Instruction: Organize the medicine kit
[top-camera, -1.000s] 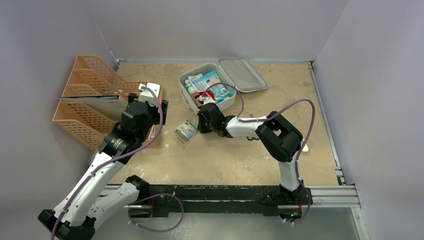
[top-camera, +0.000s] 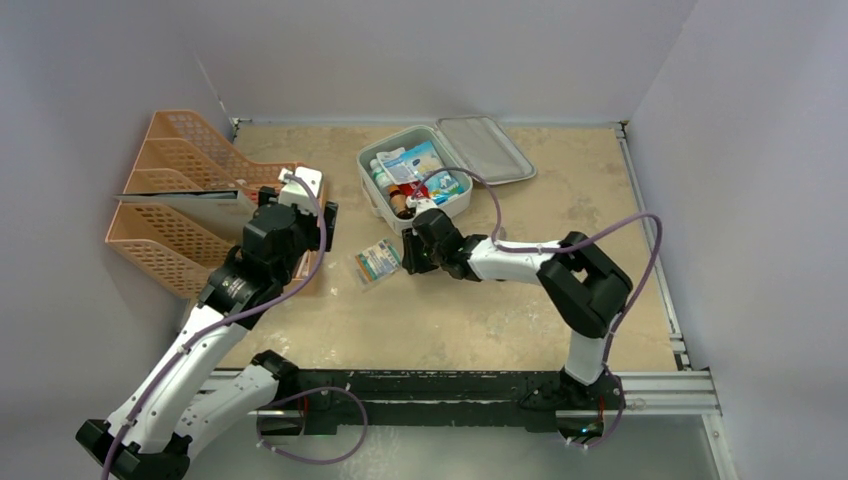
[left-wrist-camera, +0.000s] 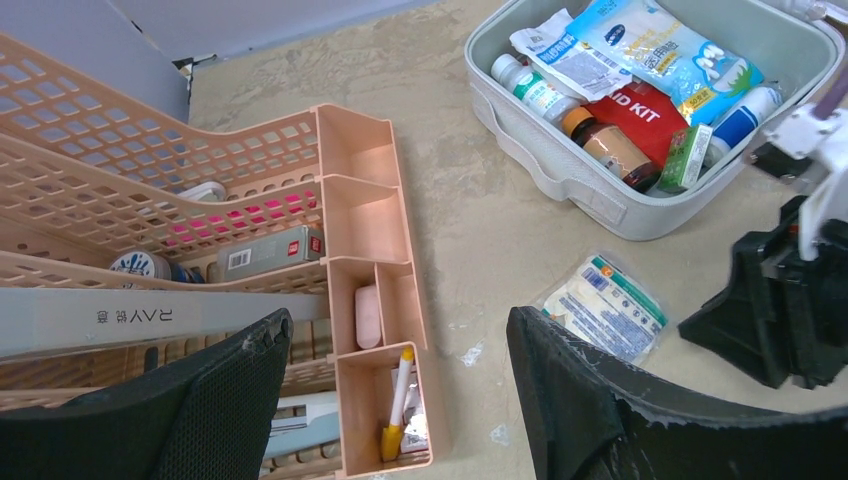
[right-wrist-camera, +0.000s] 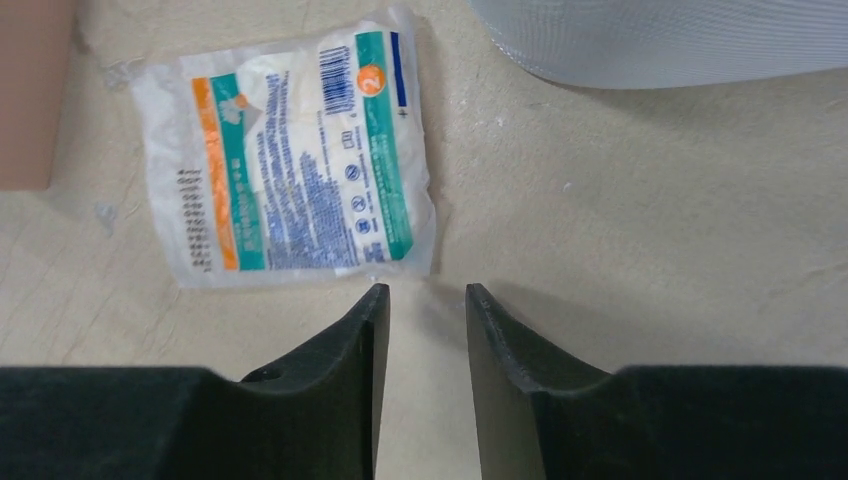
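A flat clear packet (right-wrist-camera: 300, 160) with orange and green stripes lies on the table, left of the right gripper in the top view. My right gripper is part open, its fingertips just short of the packet's edge with only bare table between them. The open grey medicine case (left-wrist-camera: 580, 195) holds bottles, a red kit pouch (left-wrist-camera: 638, 122), a green box (left-wrist-camera: 687, 158) and a blue packet (left-wrist-camera: 665, 50). My left gripper stands open and empty above the right edge of the peach organizer (left-wrist-camera: 365, 137).
Inside the organizer are a white box (left-wrist-camera: 150, 318), a grey box (left-wrist-camera: 270, 253) and a yellow-and-white pen (left-wrist-camera: 398, 405). The case's lid (top-camera: 487, 148) lies folded back to the right. Front and right table areas are mostly clear.
Over the last second the right gripper shifted slightly right. The packet moved slightly right and now lies by itself. The left arm stayed still.
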